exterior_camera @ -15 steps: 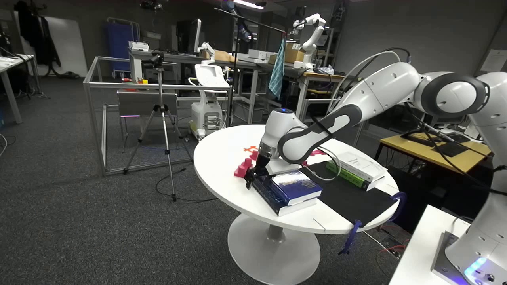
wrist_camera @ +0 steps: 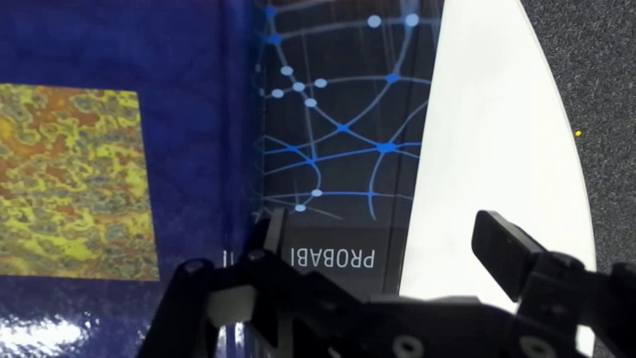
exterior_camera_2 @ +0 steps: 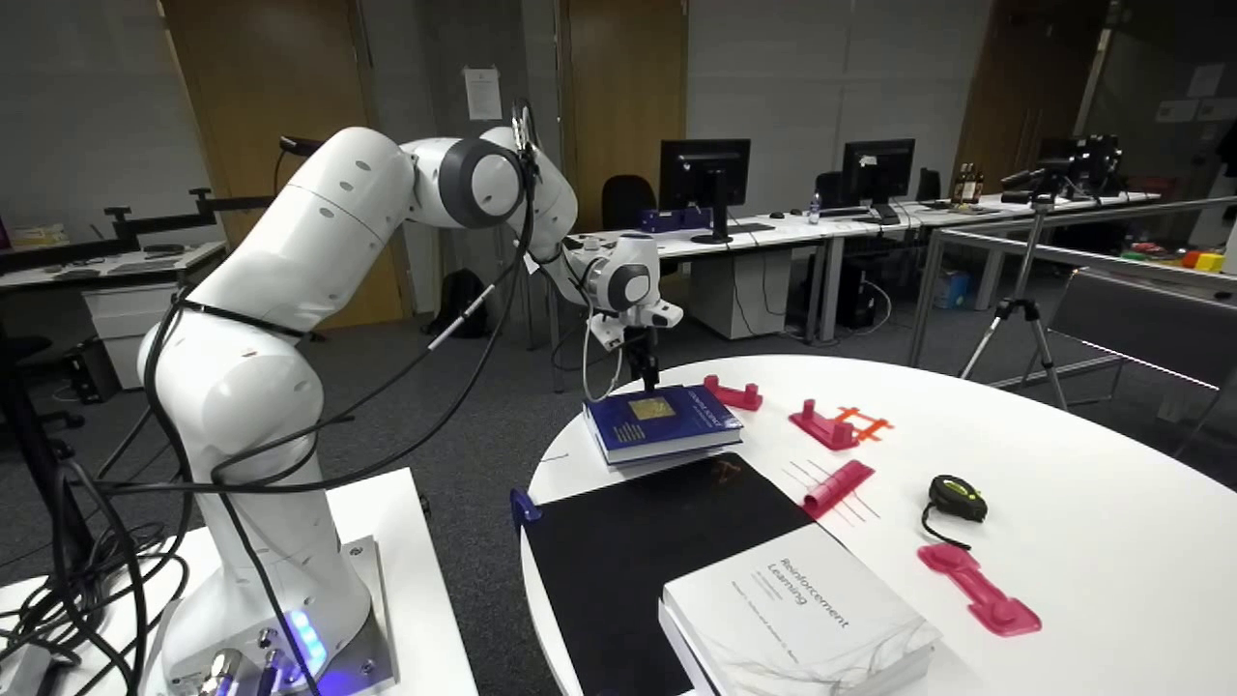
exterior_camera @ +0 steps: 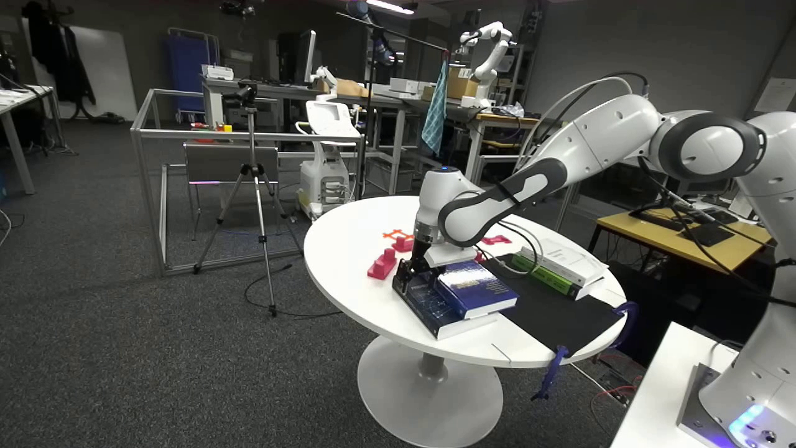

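Observation:
A blue book (exterior_camera: 479, 290) with a gold-patterned cover lies flat on top of a dark book (exterior_camera: 430, 305), leaving a strip of the dark cover bare. Printed blue lines and the letters "PROBABI" show on that dark cover (wrist_camera: 340, 173) in the wrist view. My gripper is open. One finger (wrist_camera: 274, 232) stands beside the blue book's edge (wrist_camera: 238, 149), over the dark cover; the other is over the white table past the dark book. Whether the fingertips touch either book cannot be told. In exterior view 2 the gripper (exterior_camera_2: 646, 373) is behind the blue book (exterior_camera_2: 663, 422).
A black mat (exterior_camera_2: 644, 545) covers part of the round white table (exterior_camera_2: 1102, 499). On the mat's other side lie a white "Reinforcement Learning" book (exterior_camera_2: 800, 603) and a green book (exterior_camera: 545, 277). Red plastic parts (exterior_camera: 382, 265) and a tape measure (exterior_camera_2: 958, 497) sit nearby.
In exterior view 1 the blue book has slid right across the dark book, toward the mat, baring more dark cover. The gripper has moved slightly right and stands more upright. The dark book looks unmoved.

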